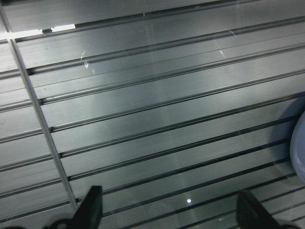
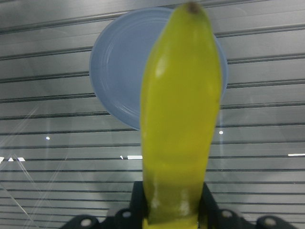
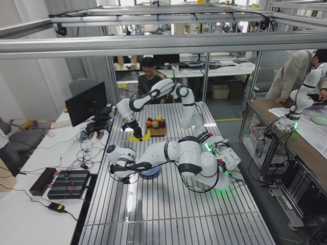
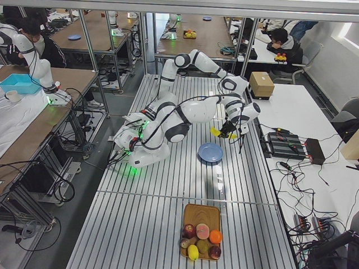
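Observation:
A yellow banana (image 2: 178,109) fills the middle of the right wrist view, with my right gripper shut on its lower part. It hangs above the table, and a blue plate (image 2: 114,67) lies below and beyond it. In the camera left view the banana (image 3: 144,136) is behind the plate (image 3: 151,175). My left gripper hovers over bare slatted table, its two fingertips wide apart with nothing between them; the plate's rim (image 1: 298,148) shows at the right of that view.
A wooden tray (image 4: 201,210) of assorted fruit stands on the table, clear of both arms. Both arms stretch across the table near the plate. Cables and black boxes (image 3: 67,186) cover the side desk.

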